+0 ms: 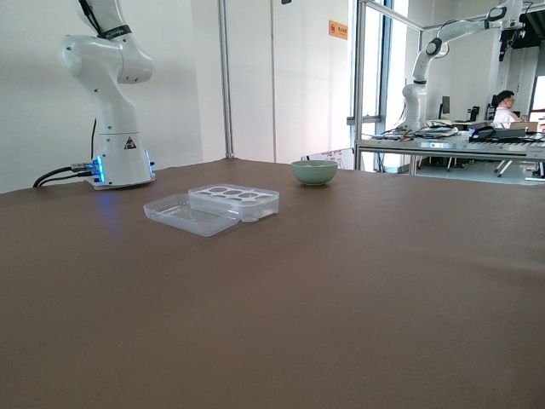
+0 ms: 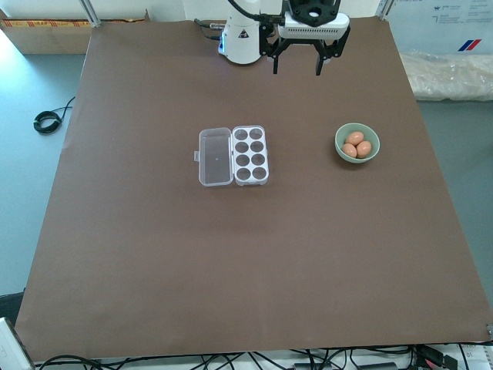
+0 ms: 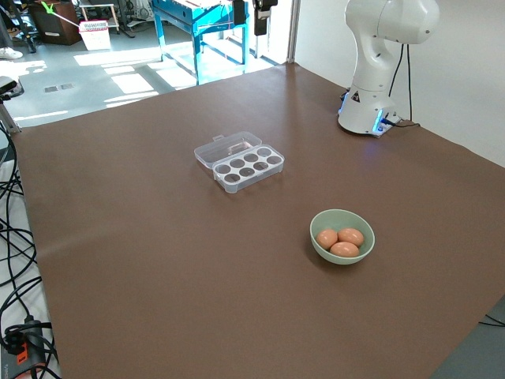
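My black gripper (image 2: 297, 68) hangs high at the back of the table in the camera left view, its two fingers apart with nothing between them, clear of all objects. An open clear plastic egg box (image 2: 250, 156) with several round, empty-looking wells lies mid-table, its lid (image 3: 226, 147) folded out beside the tray. To its right in the camera left view, a pale green bowl (image 2: 343, 155) holds brown eggs (image 3: 345, 249).
The brown table (image 2: 231, 262) is clear elsewhere, with wide free room in front of the box. My arm's white base (image 1: 123, 162) stands at the table's back edge. Cables (image 3: 20, 260) run outside the table edge.
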